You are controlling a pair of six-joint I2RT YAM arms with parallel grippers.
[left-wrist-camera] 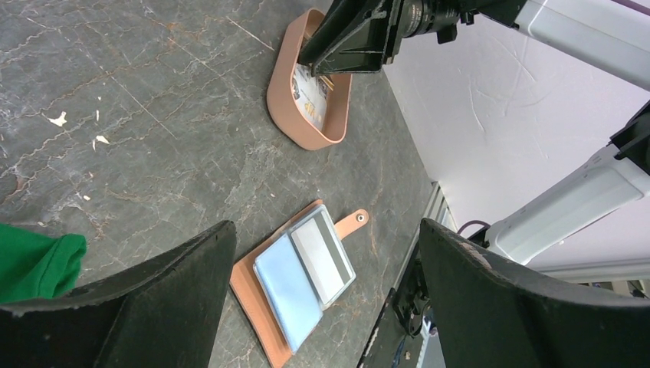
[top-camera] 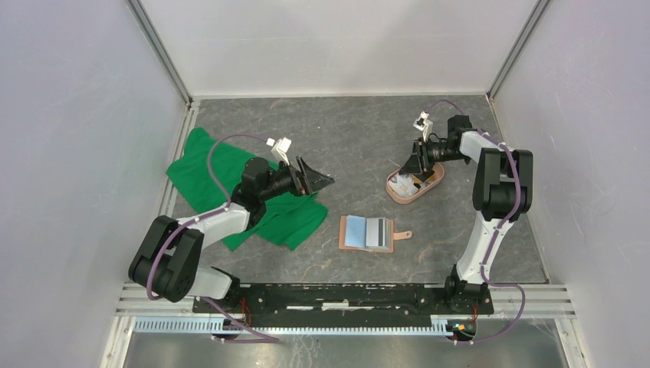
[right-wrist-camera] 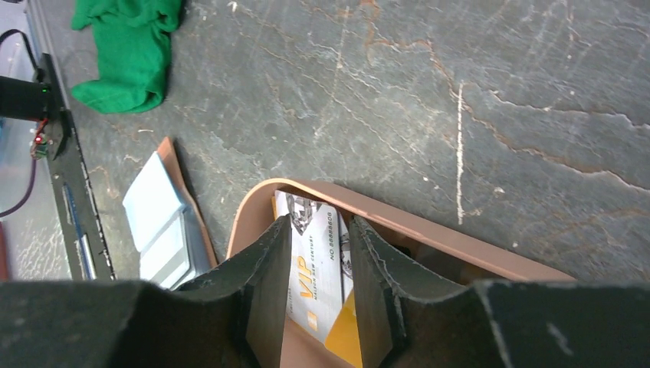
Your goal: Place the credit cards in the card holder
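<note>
A brown card holder [top-camera: 390, 221] lies unfolded on the table, its blue and grey-white sleeves [left-wrist-camera: 287, 285] facing up and its strap to the right. An oval pinkish-brown basket [left-wrist-camera: 287, 115] holds several cards. One is a white card marked VIP [right-wrist-camera: 314, 257], leaning near the basket's end wall; a yellow card [right-wrist-camera: 346, 335] shows beside it. My right gripper reaches into the basket with its fingers apart, the VIP card visible through the gap; whether they touch it I cannot tell. Over the table left of the basket, my left gripper [top-camera: 319, 178] hangs open and empty.
A green cloth [top-camera: 208, 184] is spread under and around the left arm. Bare grey table [top-camera: 337, 130] lies behind the grippers and between basket and card holder. White walls [top-camera: 590, 169] close in the sides and back.
</note>
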